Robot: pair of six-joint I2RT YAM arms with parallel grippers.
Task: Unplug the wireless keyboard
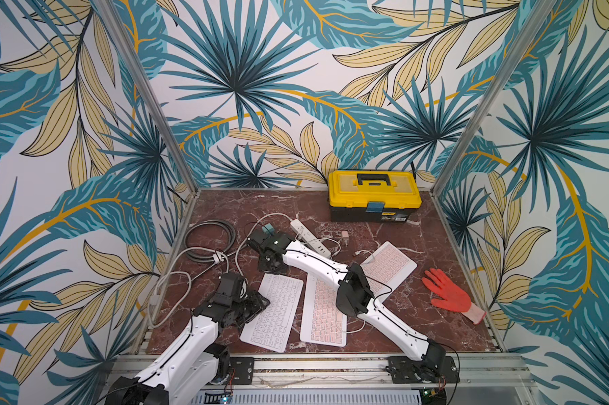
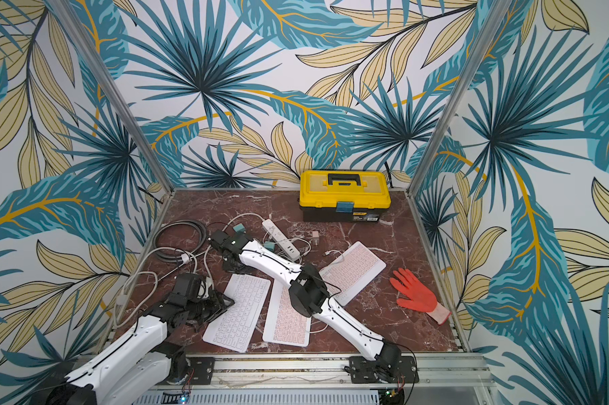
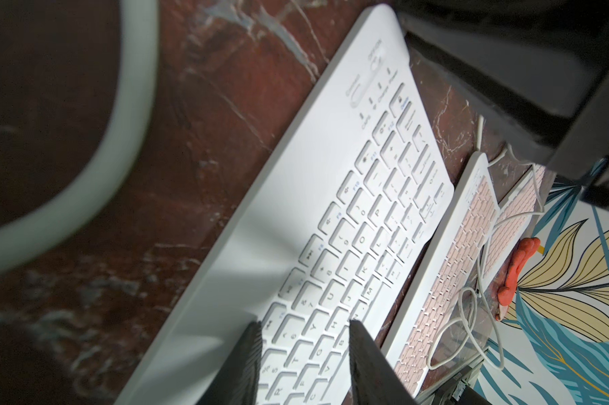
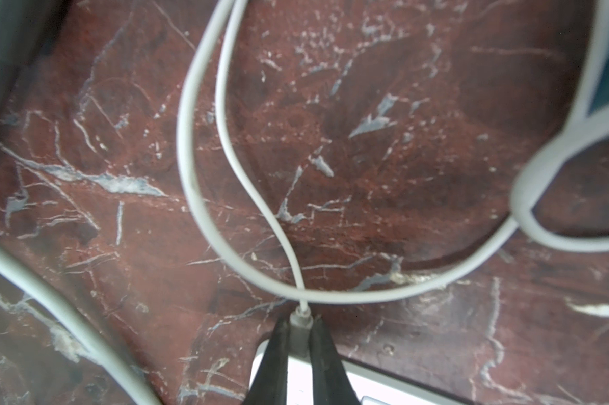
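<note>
A white keyboard (image 1: 270, 314) lies at front centre-left, my left gripper over it, fingers low on its keys; whether they grip it is unclear. My right gripper is at the keyboard's far end, its fingertips either side of the plug (image 4: 300, 327) of a thin white cable (image 4: 264, 209); the right wrist view does not show clearly whether they are closed on it.
Two pink-keyed keyboards (image 1: 318, 324) lie to the right, with an orange glove (image 1: 446, 290) beyond. A power strip (image 1: 308, 236), yellow toolbox (image 1: 374, 192) and coiled cables (image 1: 189, 243) occupy the back and left.
</note>
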